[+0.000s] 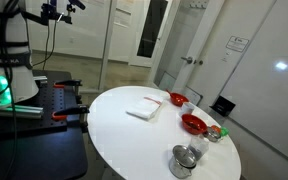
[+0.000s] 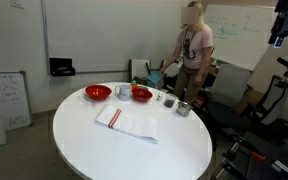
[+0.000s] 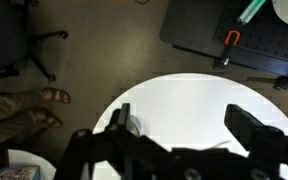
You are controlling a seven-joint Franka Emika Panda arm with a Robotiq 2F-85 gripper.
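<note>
High above the white round table (image 2: 79, 135) stands my gripper, its black fingers wide apart with nothing between them. On the table a white cloth with red stripes (image 2: 130, 123) lies flat. Behind it are a red bowl (image 2: 98, 92), a pale mug (image 2: 123, 91) and a second red bowl (image 2: 142, 94). A steel pot (image 1: 182, 160) rests near the table's edge, beside a clear container (image 1: 198, 147). Seen from the wrist, the pot (image 3: 134, 126) is partly hidden behind one finger.
A person (image 2: 192, 48) stands behind the table, near its far right side. Something green and red (image 1: 217, 131) lies past the nearer bowl. Black chairs (image 2: 246, 98) are to the right. Much of the tabletop in front of the cloth is bare.
</note>
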